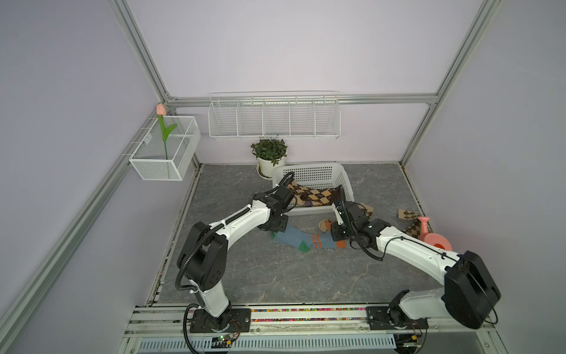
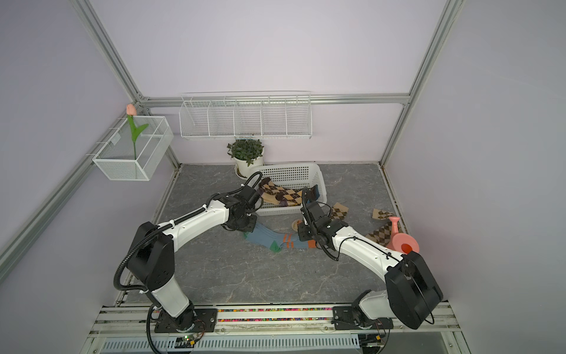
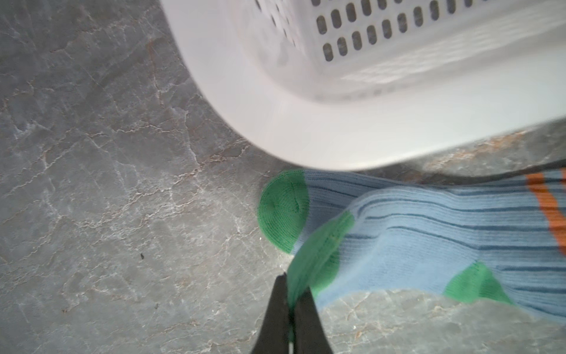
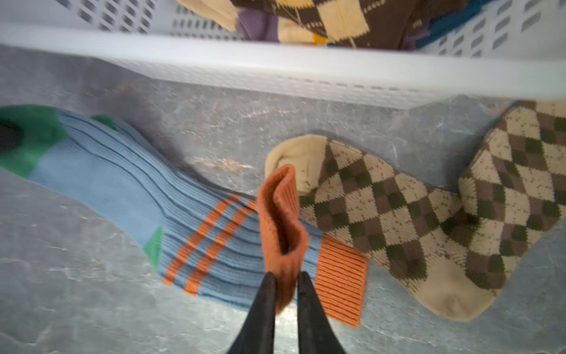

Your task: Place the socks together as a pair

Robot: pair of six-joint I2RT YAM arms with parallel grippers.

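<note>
Blue striped socks (image 1: 291, 237) with green toes and orange cuffs lie overlapped in front of the white basket. My left gripper is shut on a green end of a blue sock (image 3: 412, 247), lifting it slightly. My right gripper is at an orange cuff that stands up between or just behind its fingertips, above the striped sock (image 4: 218, 247); whether it grips the cuff is unclear. Tan-brown checked socks (image 4: 389, 224) lie right beside them.
The white basket (image 1: 342, 183) holds more socks at the back, beside a plant (image 1: 268, 153). A pink watering can (image 1: 436, 242) and checked socks stand at the right. The front table (image 1: 306, 277) is clear.
</note>
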